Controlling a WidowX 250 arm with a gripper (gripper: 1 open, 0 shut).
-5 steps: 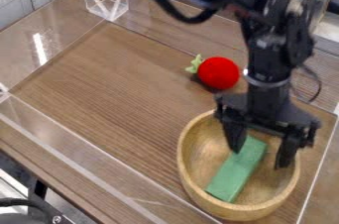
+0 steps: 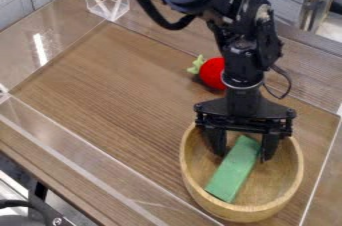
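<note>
My black gripper (image 2: 243, 122) reaches down from the top into a tan bowl (image 2: 206, 192) at the lower right, its fingers at the upper end of a green oblong object (image 2: 233, 180) lying inside. Whether the fingers are closed on that object cannot be made out. A red item with a green top (image 2: 211, 73), resembling a strawberry or tomato, lies behind the arm, partly hidden by it.
A white wire-like holder (image 2: 110, 2) stands at the back left of the wooden table (image 2: 87, 100). The left and middle of the table are clear. A dark cable runs along the bottom left.
The arm now hides more of the red item.
</note>
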